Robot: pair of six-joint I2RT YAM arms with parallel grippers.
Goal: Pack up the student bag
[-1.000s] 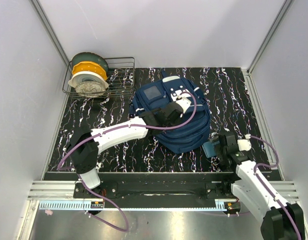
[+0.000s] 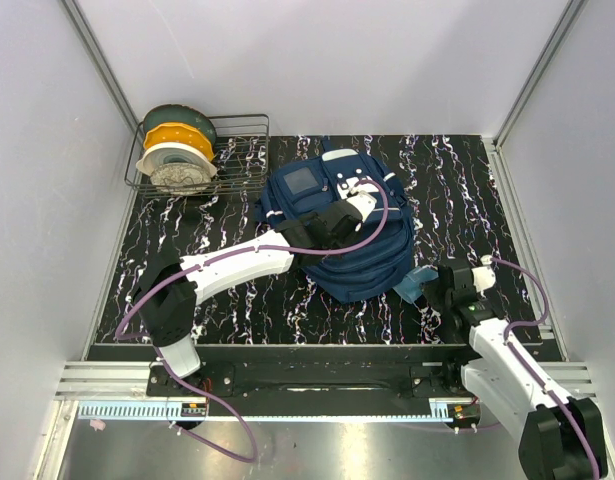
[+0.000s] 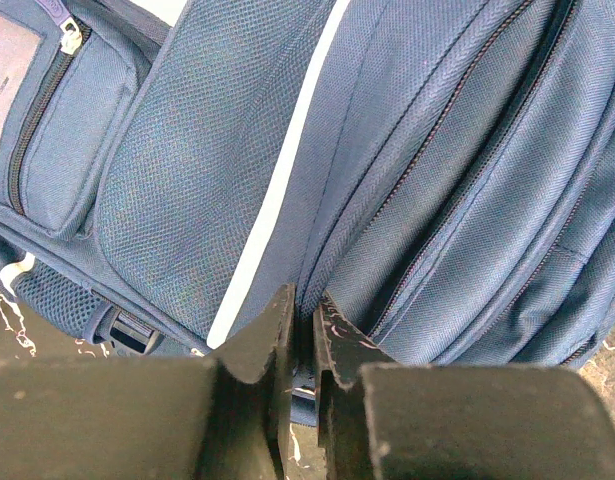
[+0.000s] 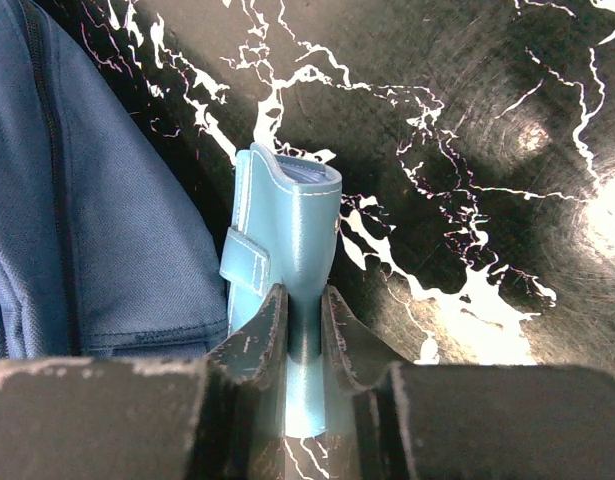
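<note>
The navy student bag [image 2: 362, 235] lies tilted across the middle of the black marbled surface. Pinched between the fingers of my left gripper is a fold of its fabric, beside a white stripe and a zipper. On the right, my right gripper is shut on a light blue wallet [image 4: 292, 215], which is squeezed narrow and stands roughly on edge. From above, the wallet [image 2: 414, 284] shows close to the bag's lower right side, partly hidden by the gripper. Whether it is clear of the surface I cannot tell.
A wire rack [image 2: 242, 150] holding several plates and bowls [image 2: 182, 142] stands at the back left. Bare marbled surface [image 2: 452, 190] lies to the right of the bag. White walls close in the sides and back.
My right gripper has closed around the wallet, which is now squeezed. The bag has shifted slightly left with the left gripper still shut on its fabric.
</note>
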